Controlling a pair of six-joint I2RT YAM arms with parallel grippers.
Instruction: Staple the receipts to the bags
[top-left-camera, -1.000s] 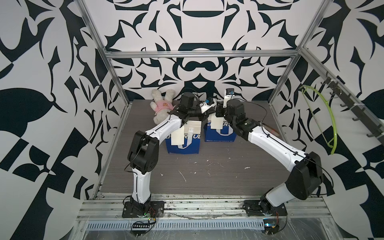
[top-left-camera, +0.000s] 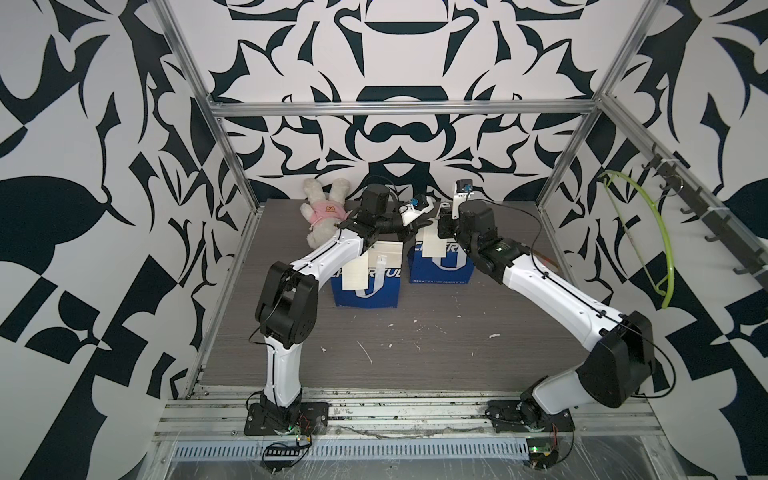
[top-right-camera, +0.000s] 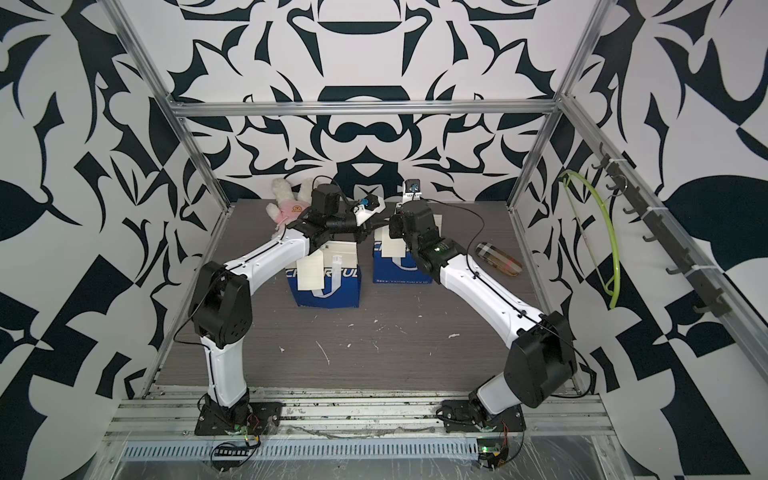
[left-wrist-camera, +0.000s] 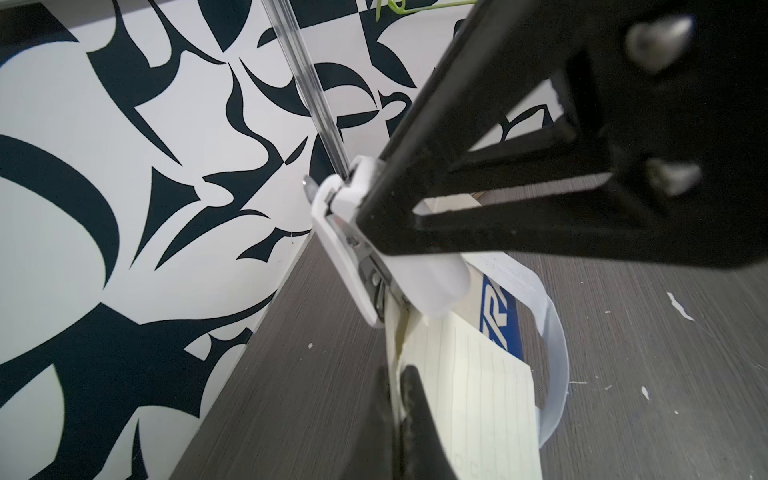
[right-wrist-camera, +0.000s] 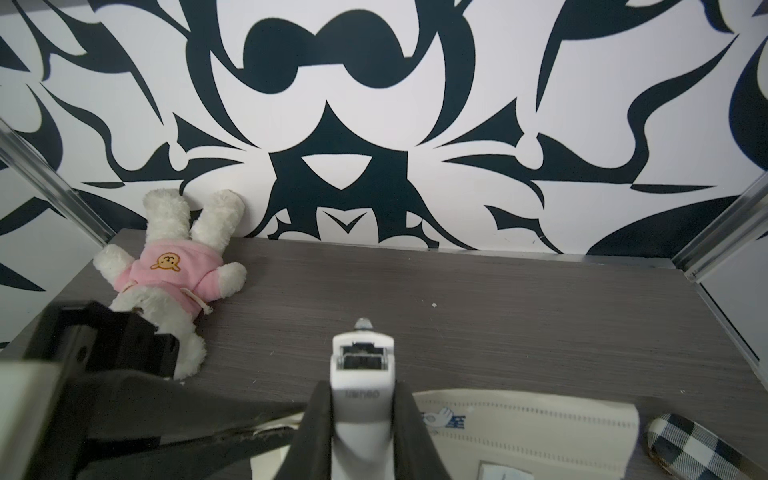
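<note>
Two blue bags (top-left-camera: 368, 294) (top-left-camera: 440, 272) with cream paper receipts (top-left-camera: 354, 276) (top-left-camera: 433, 249) stand in the middle. My left gripper is shut on the paper edge at the top of the right-hand bag, above which it sits. My right gripper is shut on a white stapler (right-wrist-camera: 362, 384). In the left wrist view the stapler (left-wrist-camera: 428, 280) sits at the paper's top edge, just beyond my left fingertips.
A white plush toy in pink (right-wrist-camera: 172, 272) lies at the back left. A brown cylindrical object (top-right-camera: 498, 257) lies at the right. The front of the table is clear apart from scraps.
My right arm has moved slightly right and down with the stapler. The left arm and the bags look unchanged.
</note>
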